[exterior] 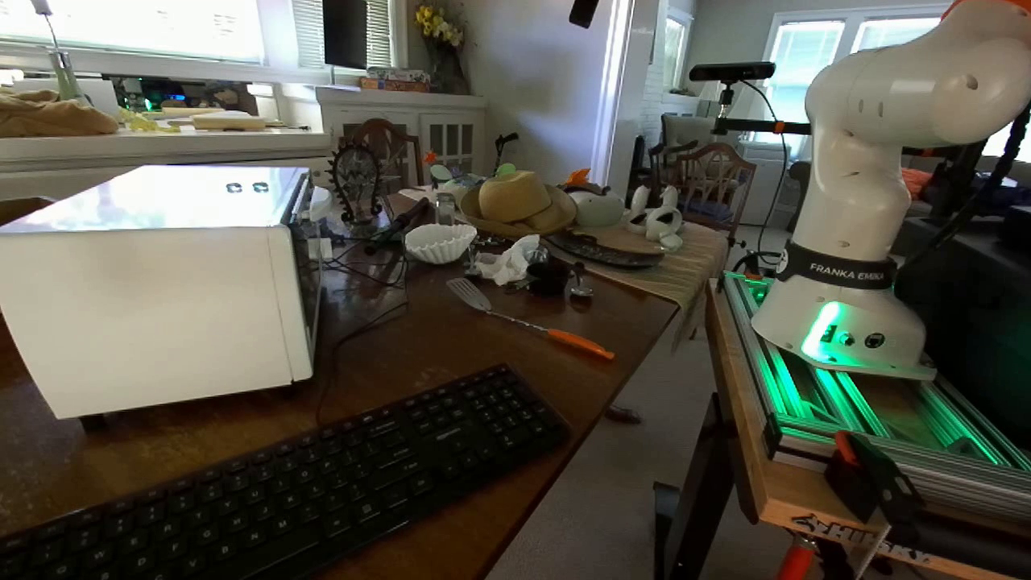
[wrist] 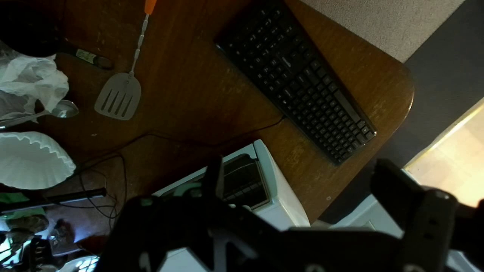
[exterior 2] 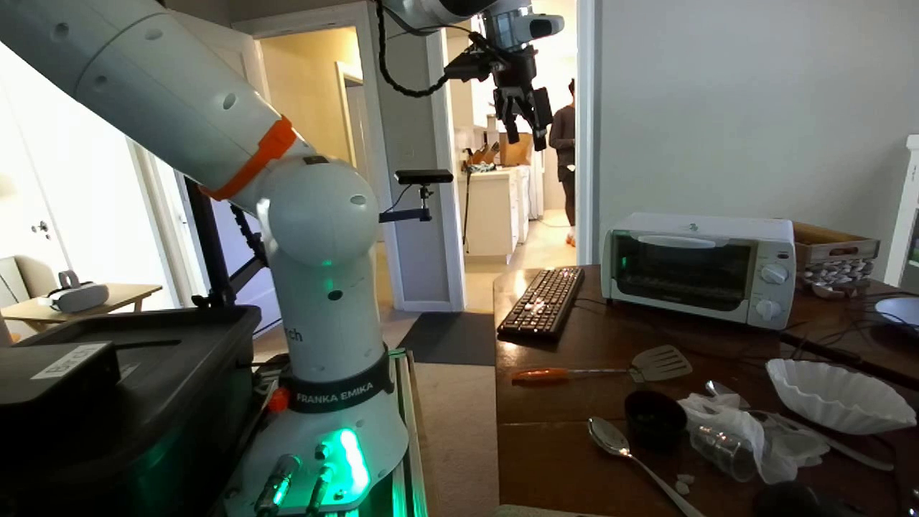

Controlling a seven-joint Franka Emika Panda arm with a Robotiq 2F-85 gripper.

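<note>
High above the table, my gripper (exterior 2: 526, 138) points downward in exterior view 2, clear of everything below it. Its dark fingers (wrist: 213, 179) stand wide apart in the wrist view, and nothing shows between them. Below lies a black keyboard (wrist: 299, 81) on the brown wooden table. The white toaster oven (exterior 2: 698, 267) has its door shut; my gripper partly covers it in the wrist view. A slotted spatula (wrist: 118, 96) with an orange handle lies flat, apart from the keyboard. The gripper is outside exterior view 1, except for a dark fingertip at the top edge.
A white fluted bowl (exterior 2: 836, 396), crumpled white plastic (exterior 2: 749, 431), a spoon (exterior 2: 609, 436) and a black cup (exterior 2: 655, 419) crowd one side of the table. Loose cables (wrist: 113, 156) run near the oven. Bare tabletop (wrist: 190, 86) shows between spatula and keyboard.
</note>
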